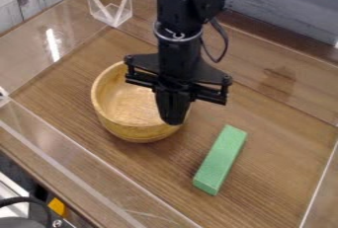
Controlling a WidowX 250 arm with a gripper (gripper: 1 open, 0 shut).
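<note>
The black gripper point(173, 92) points down over a shallow yellow bowl point(114, 104), its lower end at or inside the bowl's right side. Its fingertips are dark and overlap each other in this view, so how far apart they stand is unclear, as is anything between them. A green rectangular block point(219, 160) lies on the wooden table point(284, 143) to the right of the bowl, apart from it.
A clear V-shaped stand point(110, 7) is at the back left. Clear panels edge the table at left and right. The table behind and right of the arm is bare. Cables and a yellow item sit off the table at lower left.
</note>
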